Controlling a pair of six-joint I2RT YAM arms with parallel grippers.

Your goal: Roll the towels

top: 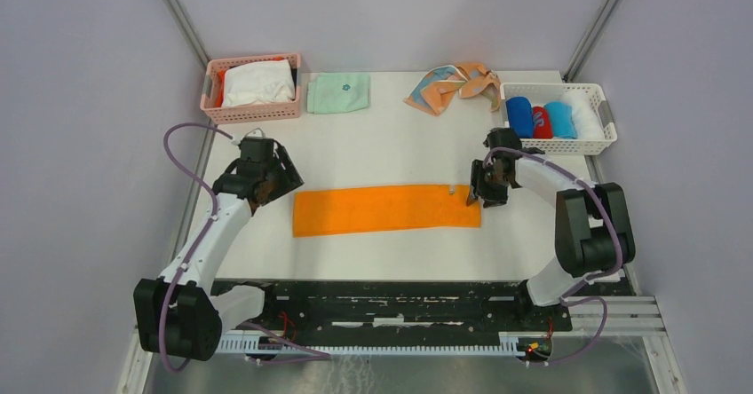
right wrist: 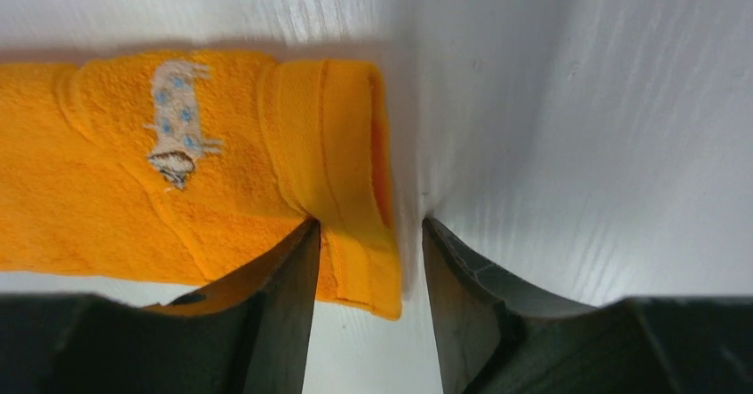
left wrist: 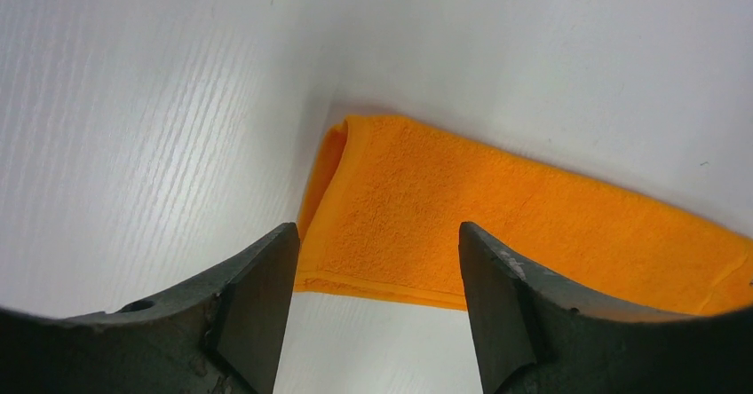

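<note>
An orange towel (top: 382, 209) lies folded into a long flat strip across the middle of the table. Its right end (right wrist: 342, 172), near a small stitched animal figure (right wrist: 182, 119), shows a folded edge in the right wrist view. My right gripper (top: 475, 200) is open over that end; one finger (right wrist: 297, 261) is above the cloth, the other beyond its edge. Open as well, my left gripper (top: 289, 190) hovers just off the strip's upper left corner. In the left wrist view the towel's left end (left wrist: 355, 208) shows beyond the spread fingers, its layers slightly parted.
A white basket (top: 558, 146) at the back right holds several rolled towels. The pink basket (top: 257, 112) at the back left holds a white towel (top: 257, 83). A green towel (top: 338, 93) and a crumpled patterned towel (top: 455, 87) lie at the back. Table around the strip is clear.
</note>
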